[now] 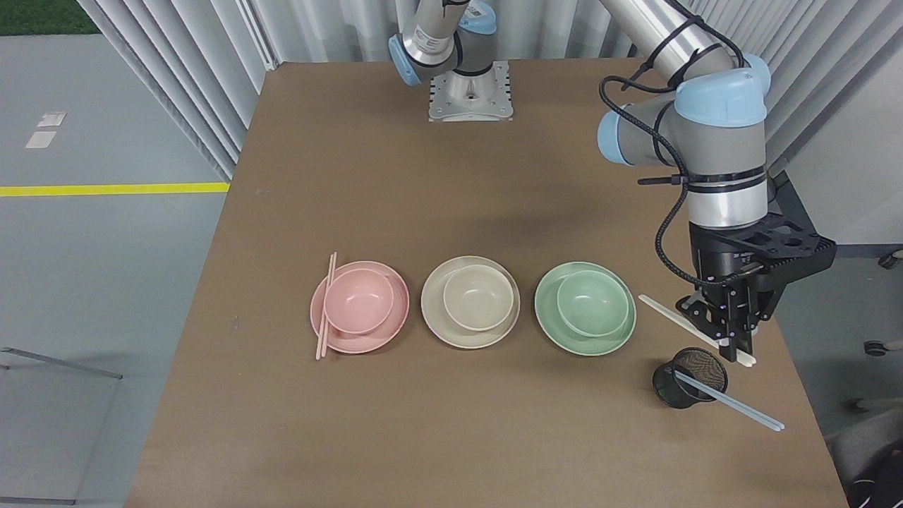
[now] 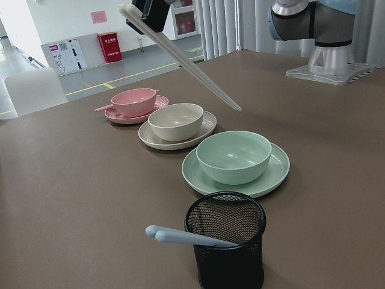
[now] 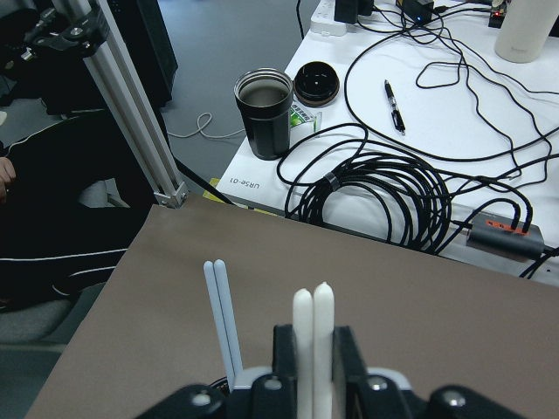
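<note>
My gripper is shut on a pair of white chopsticks, held aloft at the right of the table, above and behind the black mesh cup. Pale blue chopsticks lean in that cup. A row of three saucers with bowls stands on the table: pink bowl with pink chopsticks across its saucer, cream bowl, and green bowl.
My own arm's base stands at the back of the brown table. Beyond the front edge, the wrist view shows a white desk with cables and a tumbler. The front of the table is clear.
</note>
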